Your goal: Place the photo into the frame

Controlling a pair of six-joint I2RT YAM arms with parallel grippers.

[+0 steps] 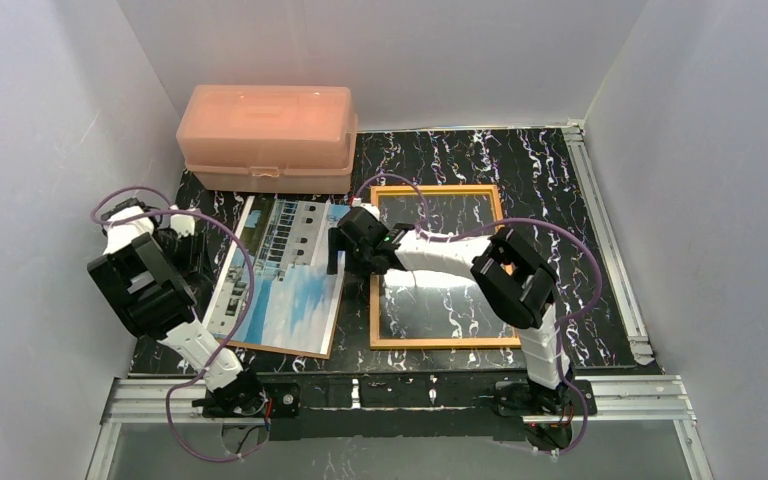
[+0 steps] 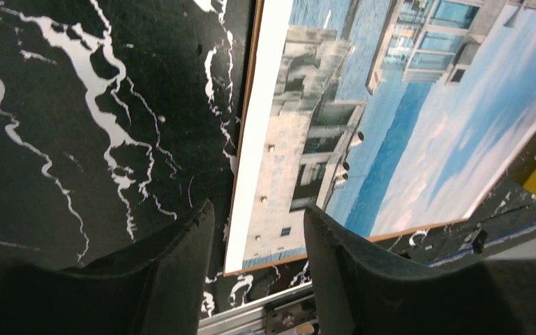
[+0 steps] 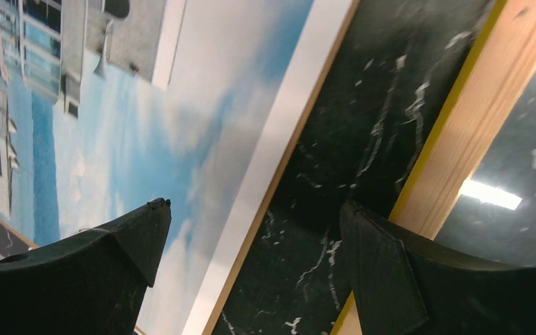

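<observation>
A photo of white seaside buildings and blue sky point(image 1: 295, 290) lies flat on its board, left of the empty wooden frame point(image 1: 444, 343). My left gripper is part open by the photo's left edge; that white border shows between its fingers, and whether they touch it I cannot tell. Over the photo's right edge, my right gripper stands open, with the edge and a strip of dark table between its fingers. The yellow-edged frame bar point(image 3: 460, 132) runs just beside its right finger point(image 3: 384, 272).
A pink lidded box point(image 1: 268, 130) stands behind the photo. Grey walls close in the left, back and right sides. Bare dark marble table point(image 1: 560, 240) shows right of the frame.
</observation>
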